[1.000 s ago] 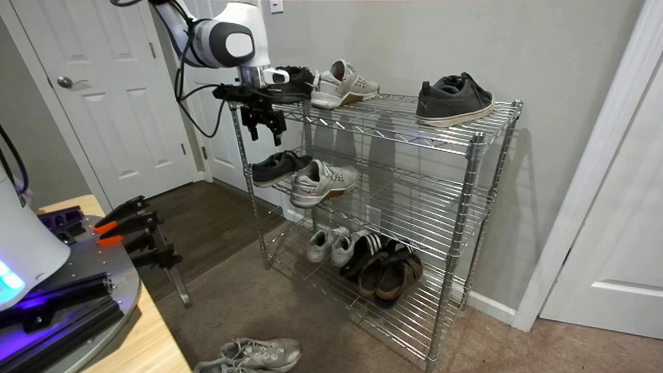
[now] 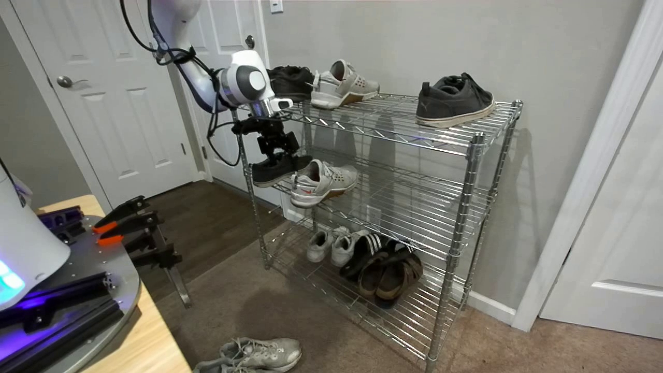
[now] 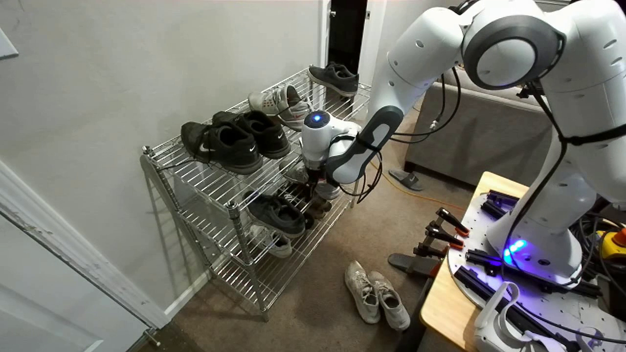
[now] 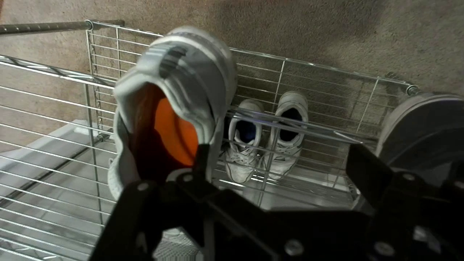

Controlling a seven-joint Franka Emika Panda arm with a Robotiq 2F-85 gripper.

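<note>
My gripper (image 2: 279, 149) hangs at the near edge of the rack's middle shelf, low over a black shoe (image 2: 273, 169) and just left of a white shoe (image 2: 326, 181). Its two fingers stand well apart in the wrist view, with no shoe held between them. One finger (image 4: 202, 158) overlaps the side of the white shoe (image 4: 191, 78), whose orange insole shows. Beyond the other finger is part of the dark shoe (image 4: 430, 130); whether either finger touches a shoe I cannot tell. The arm mostly hides the gripper in exterior view 2.
The wire rack's top shelf (image 2: 385, 115) carries black shoes (image 3: 229, 138), a white shoe (image 2: 342, 86) and a dark grey shoe (image 2: 453, 99) close above the hand. Sneakers (image 4: 285, 135) and sandals (image 2: 391, 273) lie on the bottom shelf. The middle shelf's right part is empty.
The gripper has come down and slightly right, from above the middle shelf to beside the shoes there. The arm has tilted. The shoes look unmoved.
</note>
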